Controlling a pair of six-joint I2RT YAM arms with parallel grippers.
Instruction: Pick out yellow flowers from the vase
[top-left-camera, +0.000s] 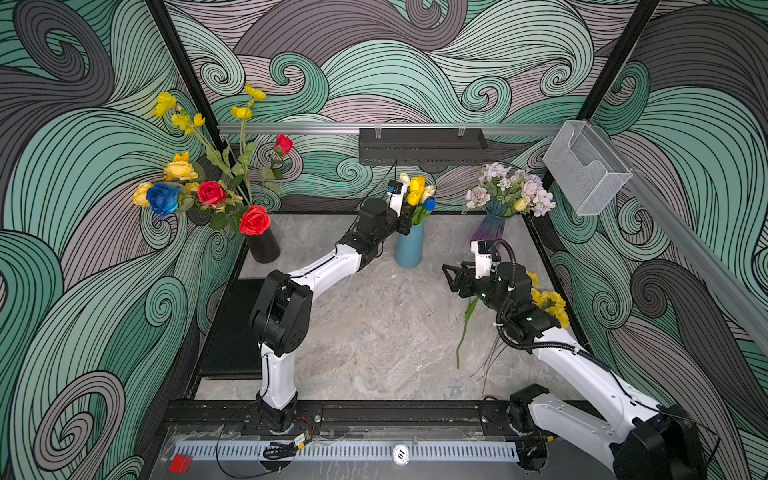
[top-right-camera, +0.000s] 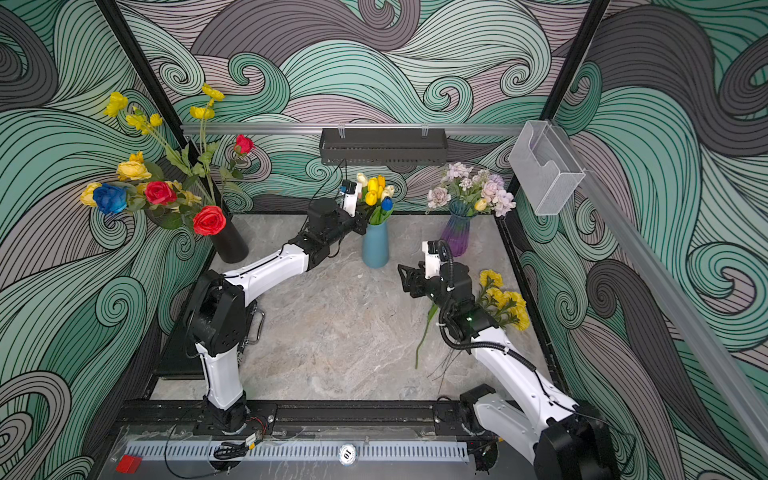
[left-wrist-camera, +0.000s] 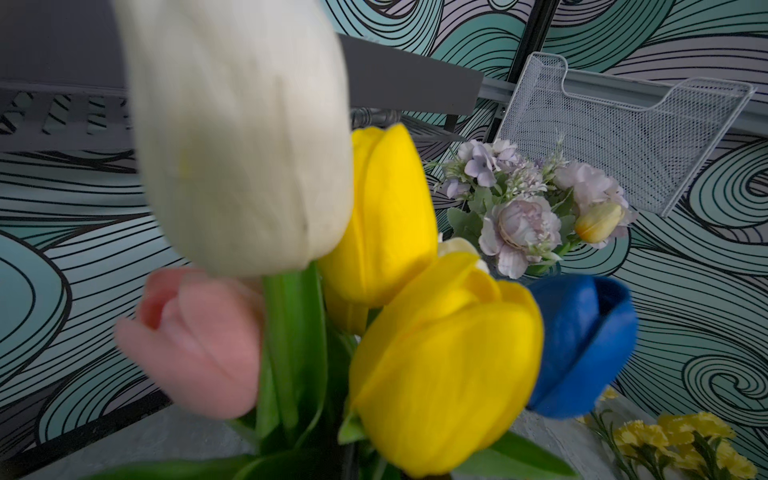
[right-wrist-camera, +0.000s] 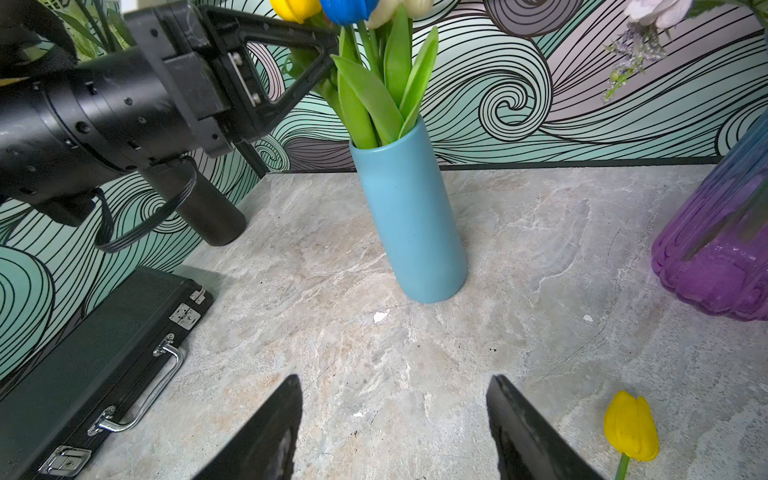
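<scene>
Yellow tulips (left-wrist-camera: 444, 360), with white, pink and blue ones, stand in the light blue vase (right-wrist-camera: 408, 216) at the table's back middle. My left gripper (top-left-camera: 404, 216) is among these tulips at the vase's top; in the left wrist view its fingers are hidden behind blooms and leaves, so its grip is unclear. My right gripper stands open above the table, front right of the blue vase, nothing between its fingers. A loose yellow tulip (right-wrist-camera: 630, 428) lies on the table below it.
A black vase (top-left-camera: 264, 248) of roses and yellow flowers stands left, a purple vase (right-wrist-camera: 704, 248) of pale flowers right. Yellow flowers (top-right-camera: 512, 308) lie at the right. A black case (right-wrist-camera: 120, 360) occupies the left. The middle table (top-left-camera: 360, 336) is clear.
</scene>
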